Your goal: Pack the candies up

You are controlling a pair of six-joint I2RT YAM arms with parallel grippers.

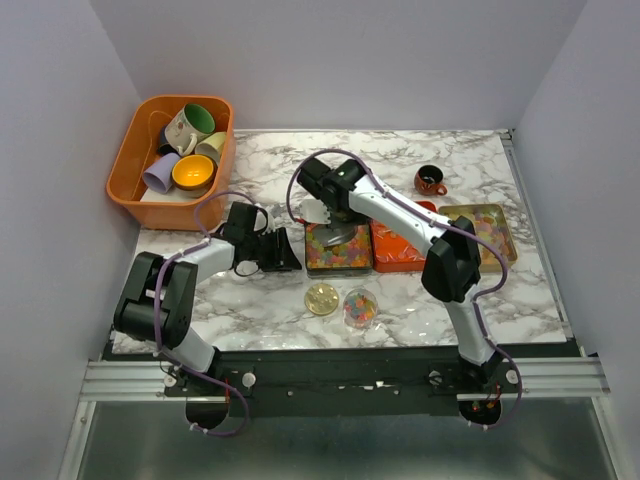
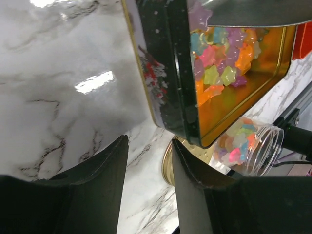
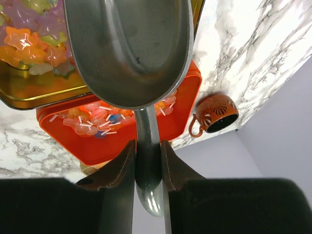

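Note:
The rectangular tin stands mid-table with colourful star-shaped candies in it. Over it, my right gripper is shut on the handle of a grey metal scoop, whose bowl looks empty. Just left of the tin, near its wall, my left gripper is open, with nothing between its fingers. A clear jar stands upright in front of the tin with candies inside, and its round gold lid is beside it. The right arm hides the tin's back part in the top view.
Against the tin's right side is a red container of small lollipops. A brown mug and a gold tray are farther right. An orange bin of cups fills the back left. Front left is bare marble.

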